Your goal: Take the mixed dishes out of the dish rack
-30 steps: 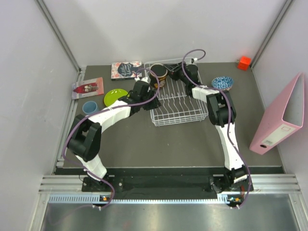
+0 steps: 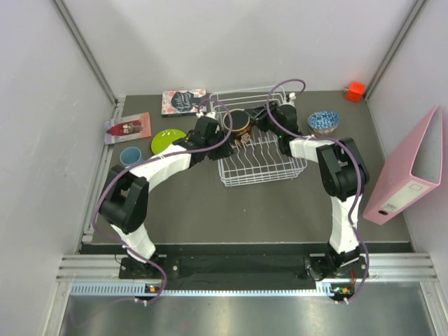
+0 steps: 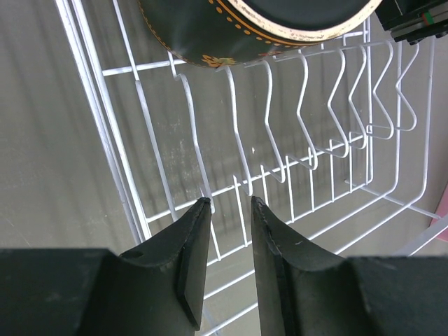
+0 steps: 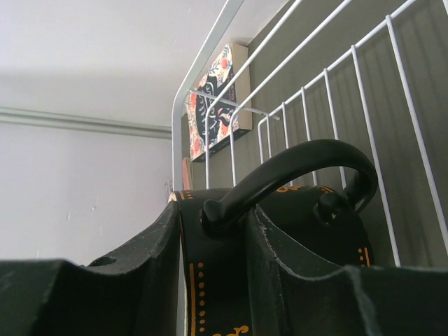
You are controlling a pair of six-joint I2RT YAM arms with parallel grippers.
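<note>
A dark mug with orange patterns and a cream rim is in the white dish rack, seen from above at the top of the left wrist view. My right gripper is at the mug, its fingers either side of one end of the black handle. My left gripper stands part open over the rack wires below the mug, with nothing between its fingers.
A green plate, blue cup and two flat printed items lie left of the rack. A patterned bowl, orange block and pink binder are on the right. The front counter is clear.
The right arm and the mug have shifted toward the front and slightly rightward within the rack. The left arm has barely moved.
</note>
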